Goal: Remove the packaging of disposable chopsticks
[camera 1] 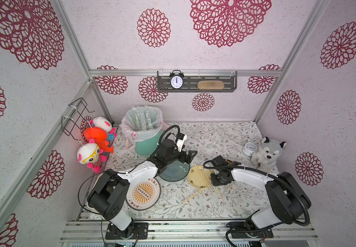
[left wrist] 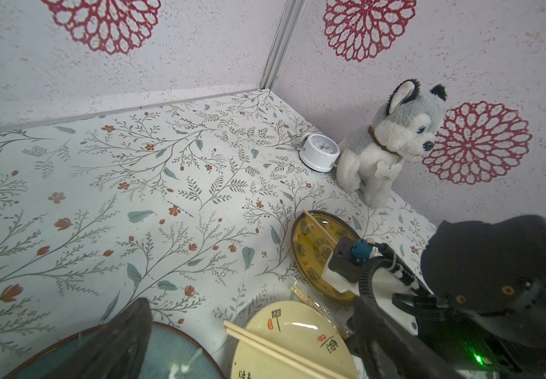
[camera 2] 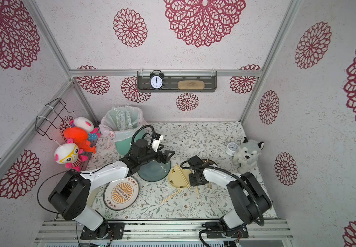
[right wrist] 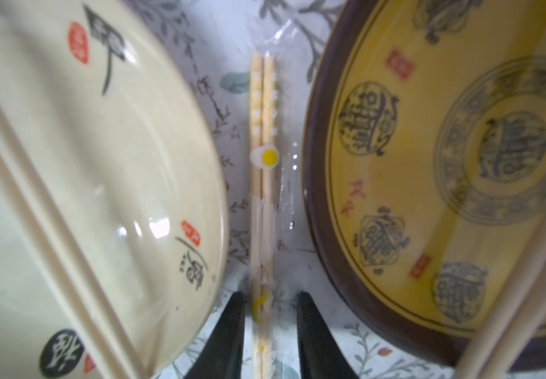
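Observation:
A pair of chopsticks in a clear wrapper (right wrist: 263, 208) lies on the table between two plates, best seen in the right wrist view. My right gripper is open over it, one finger on either side of the wrapped sticks. My left gripper (camera 1: 191, 157) hangs open above the blue plate (camera 1: 173, 173), nothing between its fingers. Bare chopsticks (left wrist: 279, 353) rest across the cream plate (left wrist: 323, 315); another bare pair (right wrist: 519, 290) crosses the brown plate (right wrist: 506, 94). A further loose pair (camera 1: 192, 195) lies in front of the cream plate.
The green bin (camera 1: 147, 144), lined with a pink bag and holding clear wrappers (camera 1: 142, 117), stands at the back left. A white plate (camera 1: 143, 193) lies front left. A small white clock (camera 1: 250, 148) and plush husky (camera 1: 269, 152) are at right. Back middle of the table is clear.

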